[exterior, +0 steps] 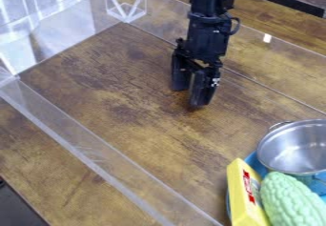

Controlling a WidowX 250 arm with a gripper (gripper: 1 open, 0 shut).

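My black gripper (193, 82) hangs down over the middle back of the wooden board (109, 115), its fingertips low near the wood. Its fingers are dark and overlap in this view, so I cannot tell whether it is open or shut, or whether anything is between them.
At the lower right stand a steel pot (295, 149), a yellow box (245, 196) and a pale green cabbage-like thing (292, 201), on something blue. Clear plastic walls edge the work area. The left and centre of the board are bare.
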